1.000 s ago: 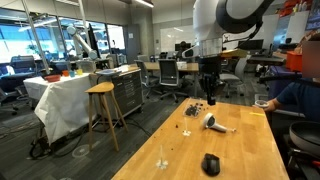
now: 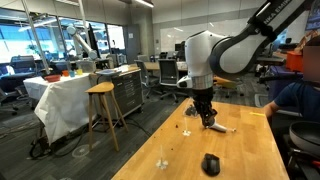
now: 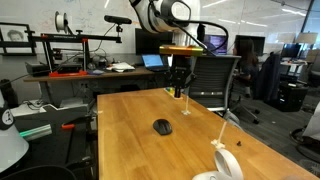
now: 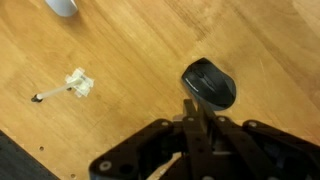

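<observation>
My gripper [image 2: 208, 117] hangs over the table beside a white object, its black fingers pointing down. In the second exterior view the gripper [image 3: 178, 92] is above the table, beyond a dark computer mouse [image 3: 162, 127]. The wrist view shows its fingers close together, shut, at the lower edge of the mouse [image 4: 208, 84] as seen from above. Whether they touch the mouse cannot be told from this angle, and anything between the fingertips is hidden. The mouse [image 2: 210, 164] lies on the wooden table top [image 2: 185, 160] in the first exterior view.
A thin stick with a white crumpled base [image 4: 78, 82] lies left of the mouse in the wrist view. At its top edge is part of a white object [image 4: 62, 6]. A wooden stool [image 2: 103, 100] stands beyond the table's left edge. Much of the table is bare.
The arm has come down and nearer to the first exterior camera, reaching beside the white object. The mouse has stayed in place.
</observation>
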